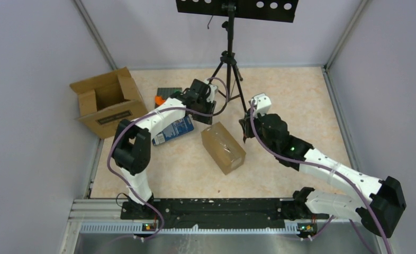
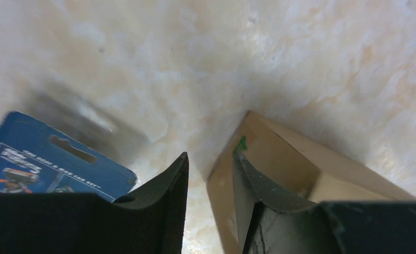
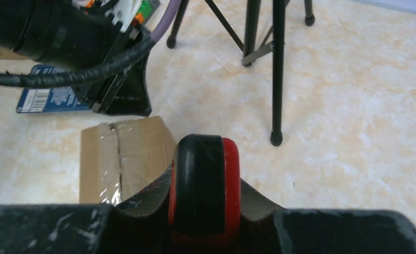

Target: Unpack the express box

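Observation:
A brown cardboard box (image 1: 223,148) lies on the floor in the top view, a strip of clear tape along its upper face. At its far left corner is my left gripper, fingers part open. The left wrist view shows bare floor and the box's side (image 2: 237,153), with a small green mark, by the fingers; nothing is gripped, and I cannot tell whether they touch the box. My right gripper (image 1: 245,128), to the right of the box and apart from it, is shut on a red and black tool (image 3: 200,182).
A larger open carton (image 1: 110,103) stands at the back left. A blue package (image 1: 174,130) lies between it and the box. Tripod legs (image 1: 238,87) stand behind the box. Floor is free at the right and in front.

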